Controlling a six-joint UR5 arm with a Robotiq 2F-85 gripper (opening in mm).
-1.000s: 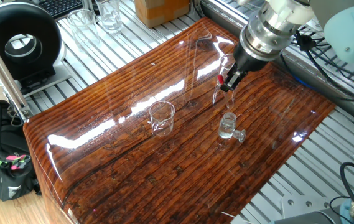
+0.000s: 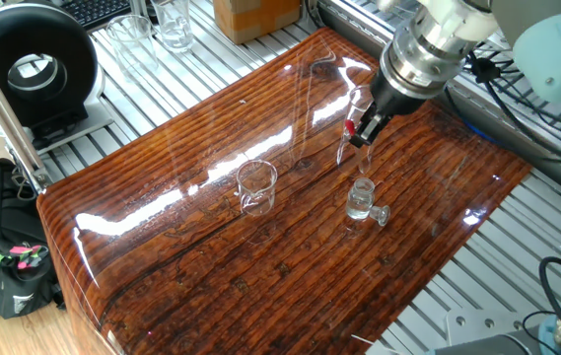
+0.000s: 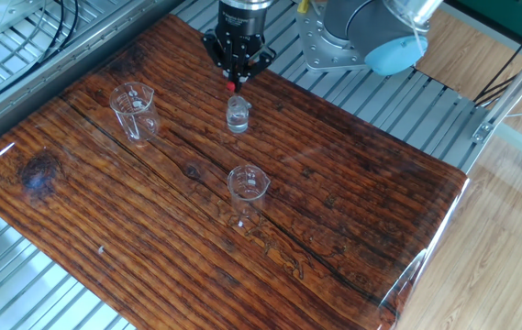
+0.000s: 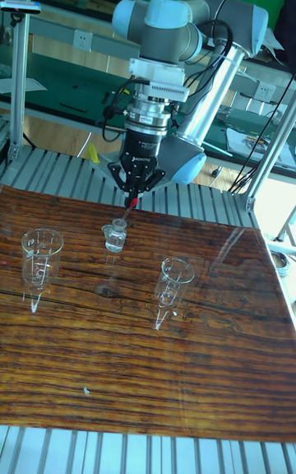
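A small clear glass bottle (image 2: pixel 360 202) (image 3: pixel 237 119) (image 4: pixel 115 239) with clear liquid stands upright on the glossy wooden table (image 2: pixel 290 266). A clear piece like a glass stopper (image 2: pixel 381 215) lies against its side in exterior view 1. My black gripper (image 2: pixel 356 133) (image 3: pixel 233 84) (image 4: pixel 132 199) points down above the table close to the bottle, apart from it as seen in exterior view 1. Its fingertips come together and look shut. Red shows at the tips, at the top of a thin clear glass piece held there. Two empty glass beakers (image 3: pixel 135 112) (image 4: pixel 175 272) stand apart on the table.
Outside the table's far edge in exterior view 1 are more glassware (image 2: pixel 132 44), a cardboard box (image 2: pixel 255 18) and a black ring-shaped device (image 2: pixel 34 74). The table's front half in exterior view 3 is mostly clear. A metal rail (image 3: pixel 31 96) runs along one side.
The gripper has shifted only very slightly over the last second. The bottle, the stopper-like piece and the beakers stay in place.
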